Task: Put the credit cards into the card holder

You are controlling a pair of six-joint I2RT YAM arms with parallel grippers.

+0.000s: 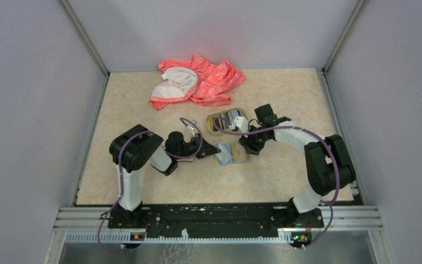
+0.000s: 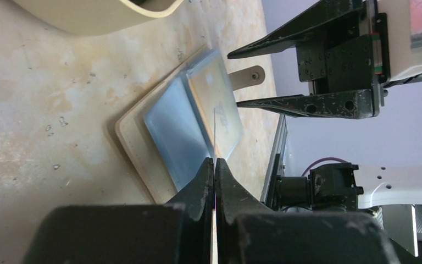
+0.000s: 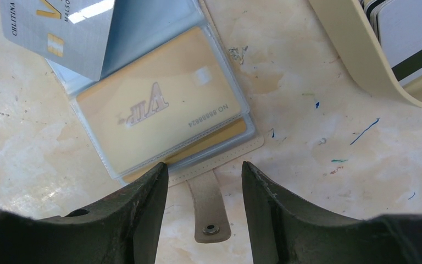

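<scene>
The opened card holder (image 3: 214,33) lies on the table, a gold card (image 3: 159,104) inside its clear pocket and a strap (image 3: 209,206) at its right end. My left gripper is shut on a silver card, which shows edge-on as a thin line in the left wrist view. This card hangs tilted over the holder's blue pocket (image 2: 178,129). At the strap end stands my right gripper, open, its left fingertip against or just above the holder's edge; contact is unclear. The strap is between its fingers.
Behind the holder, a beige oval container (image 1: 209,128) holds several cards (image 1: 226,119). A crumpled red and white cloth (image 1: 211,82) lies at the back. The table's front and left areas are clear.
</scene>
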